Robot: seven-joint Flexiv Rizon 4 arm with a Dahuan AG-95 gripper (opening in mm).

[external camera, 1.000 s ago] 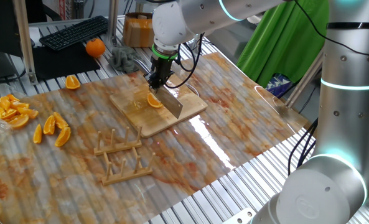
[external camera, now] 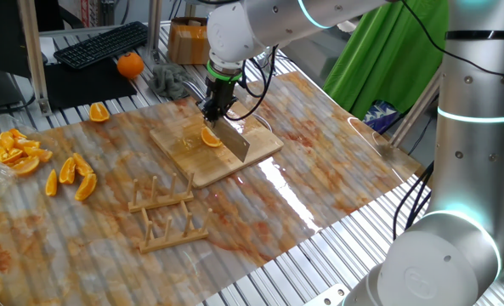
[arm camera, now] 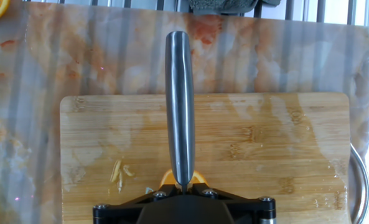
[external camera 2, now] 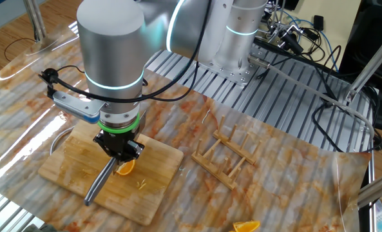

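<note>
My gripper [external camera: 211,112] is shut on a metal knife, whose broad blade [external camera: 234,143] hangs over the cutting board [external camera: 199,177]. In the wrist view the knife's steel handle [arm camera: 180,106] points away from the fingers, toward the board's far edge. An orange piece [external camera: 210,137] lies on the board right beside the blade; from exterior view 2 its cut face [external camera 2: 125,167] shows just under the gripper [external camera 2: 118,154]. Whether the blade touches the piece cannot be made out. In the wrist view most of that orange piece [arm camera: 196,177] is hidden behind the handle and gripper.
A wooden peg rack [external camera: 168,212] stands near the board. Orange wedges [external camera: 83,187] and a heap of orange pieces [external camera: 14,153] lie at the left. One wedge [external camera: 99,112] and a whole orange [external camera: 130,65] are farther back. The table right of the board is clear.
</note>
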